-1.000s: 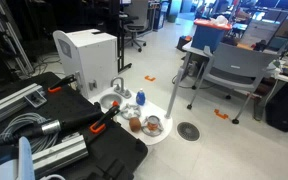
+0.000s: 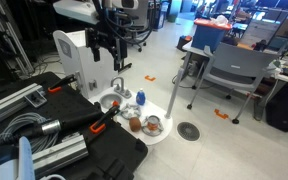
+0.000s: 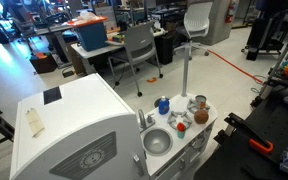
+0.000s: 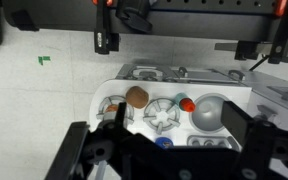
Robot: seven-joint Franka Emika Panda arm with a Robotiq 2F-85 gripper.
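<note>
High above a white toy kitchen top (image 2: 169,97), my gripper (image 2: 104,74) hangs open, its fingers spread wide with nothing between them. In the wrist view the gripper straddles the stove area. A brown round object (image 4: 137,97) lies at the edge of the burners, near an orange item (image 4: 112,110) on the left burner. Beside the sink basin (image 4: 206,113) is a small red object (image 4: 187,105). A blue object (image 4: 164,142) sits past the burners; exterior view 2 also shows this blue object (image 3: 163,105), behind the sink (image 3: 157,140).
A tall white cabinet panel (image 3: 79,125) rises at one end of the kitchen top. A black table (image 2: 109,158) with cables and tools borders it. Grey chairs (image 2: 234,75) stand farther off, with open floor between.
The arm and gripper have come into exterior view 1 from the top, over the cabinet and sink end. The objects on the kitchen top have not moved.
</note>
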